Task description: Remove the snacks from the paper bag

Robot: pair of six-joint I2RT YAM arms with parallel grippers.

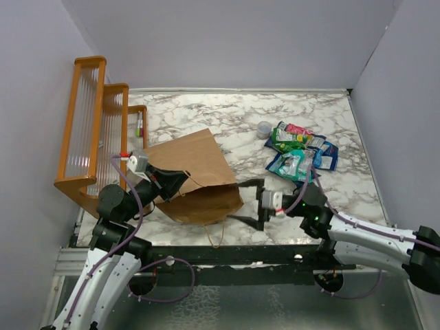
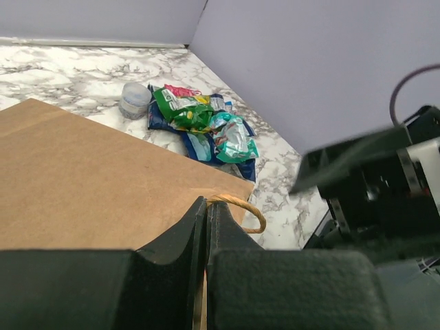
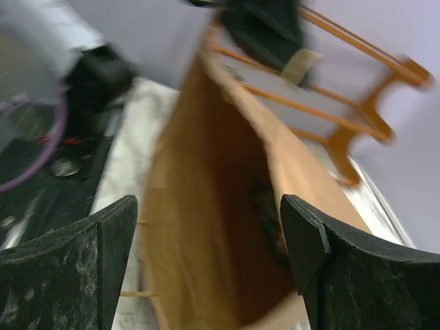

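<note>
The brown paper bag (image 1: 196,158) lies on its side with its mouth facing the front right. Its twisted handle (image 2: 240,204) comes out from the fingertips of my left gripper (image 1: 185,177), which is shut on it. My right gripper (image 1: 236,201) stands open at the bag's mouth, nothing between its fingers. Through that mouth, the right wrist view shows a blurred, dark greenish item (image 3: 267,210) deep inside; what it is cannot be made out. Several snack packets (image 1: 299,148), green, pink, blue and teal, lie in a pile at the table's right.
A small clear cup (image 1: 264,128) stands left of the snack pile. A wooden rack (image 1: 100,130) borders the table's left side, close to the bag. Bare marble (image 1: 254,158) lies between bag and packets.
</note>
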